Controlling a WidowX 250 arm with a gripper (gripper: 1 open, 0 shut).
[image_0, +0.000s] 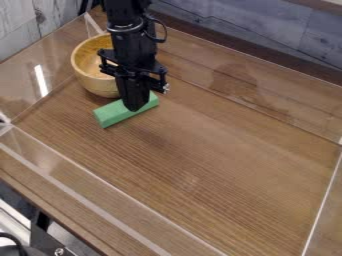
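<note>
The black gripper hangs from the arm at the upper left, low over a green block that lies flat on the wooden table. Its fingertips are above the block's upper right end; whether they touch it is not clear, and nothing shows between them.
A yellow bowl sits behind and left of the gripper, partly hidden by it. The right and front of the table are clear. Dark cables show at the lower left corner.
</note>
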